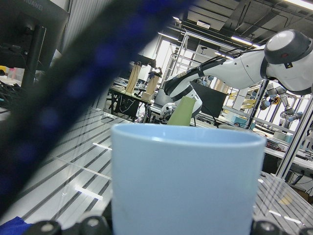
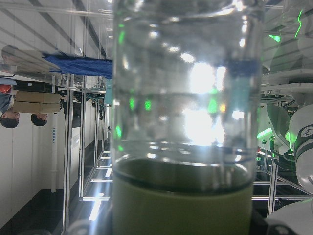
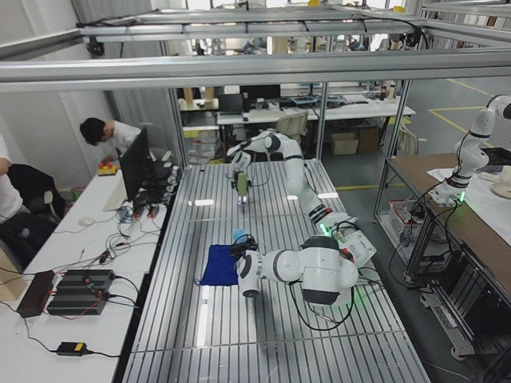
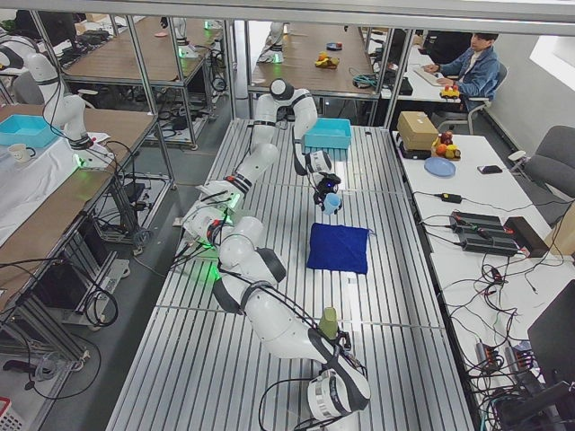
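Note:
A light-blue cup [image 4: 331, 205] [image 1: 186, 181] is held by my left gripper [image 4: 326, 197], which is shut on it. My right gripper [image 3: 241, 186] is shut on a bottle [image 3: 243, 183] [image 2: 183, 200], clear in one part and olive green in the other, held above the far half of the table in the camera left view. A dark blue cloth [image 4: 337, 249] lies flat on the slatted metal table [image 4: 234, 341] between the two grippers, nearer the cup in the camera right view.
A light-blue bin [image 4: 328, 135] stands at one end of the table. A side desk [image 4: 449, 180] holds a cardboard box, blue plate and electronics. Both arms' bases and cables occupy one long edge; bare slats surround the cloth.

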